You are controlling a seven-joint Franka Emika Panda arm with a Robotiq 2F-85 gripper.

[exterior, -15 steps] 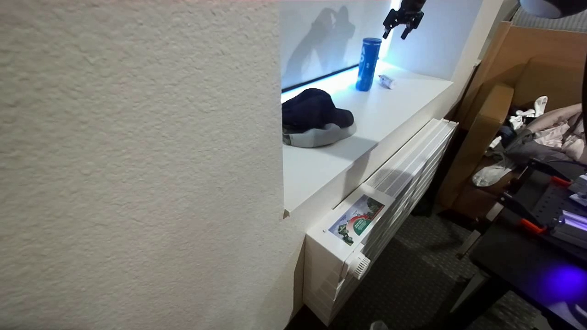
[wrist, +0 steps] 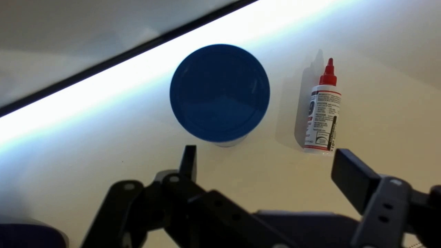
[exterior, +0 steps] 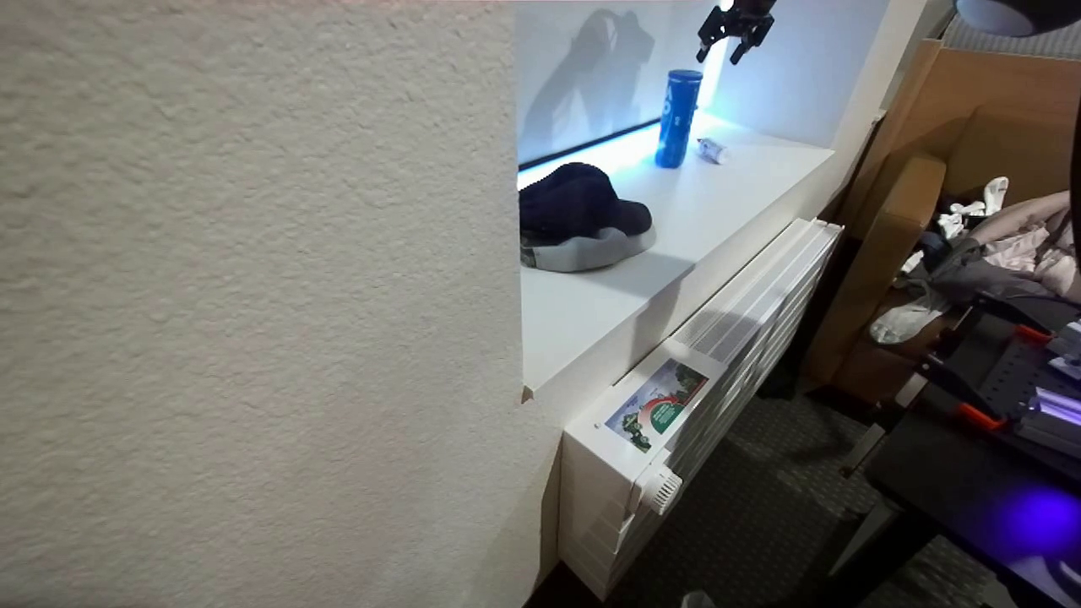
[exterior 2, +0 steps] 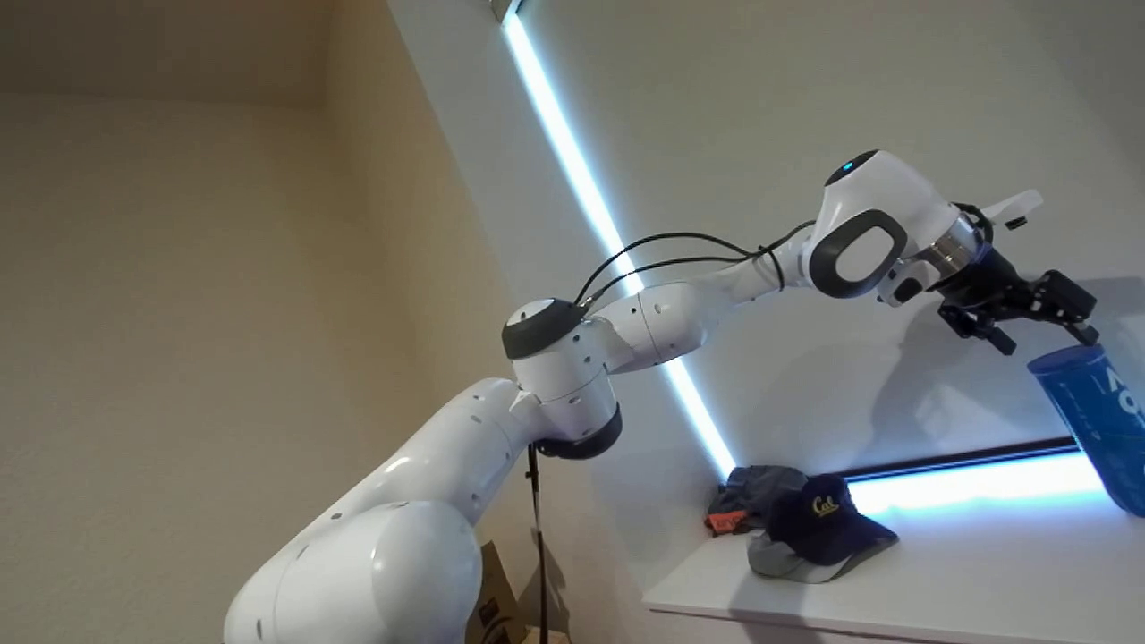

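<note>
A tall blue can (exterior: pixel 678 120) stands upright on the white sill; its round lid (wrist: pixel 219 93) faces me in the wrist view. My gripper is open, with nothing between its fingers, and hangs above the sill. In exterior view 2 the gripper (exterior 2: pixel 1047 342) shows close to the top of the blue can (exterior 2: pixel 1100 424), apart from it as far as I can see. To the right of the can, a white bottle with a red nozzle (wrist: pixel 323 113) lies on its side.
Dark and grey caps (exterior: pixel 585 218) lie stacked nearer the sill's left end; exterior view 2 shows "Cal" on the dark cap (exterior 2: pixel 824 515). A bright light strip (wrist: pixel 173 66) runs along the sill's back. The sill (exterior: pixel 750 192) has bare room towards its front edge.
In exterior view 1 my gripper has shifted slightly left and up in the picture, closer to above the can. The can, bottle and caps have stayed put.
</note>
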